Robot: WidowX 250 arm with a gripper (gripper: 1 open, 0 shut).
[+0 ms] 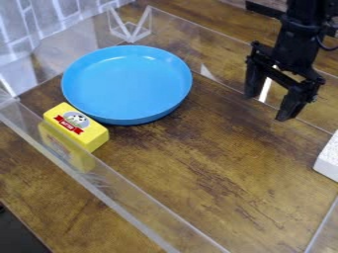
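My black gripper (278, 81) hangs at the upper right, low over the wooden table, its fingers spread open and empty. A blue plate (126, 81) lies at the upper left of the table. A yellow box (75, 126) with a red and white label sits at the left, below the plate.
A white object (327, 163) is cut off at the right edge. Clear plastic walls border the wooden table (199, 183), whose middle and front are bare. A pale cloth (40, 25) is at the top left.
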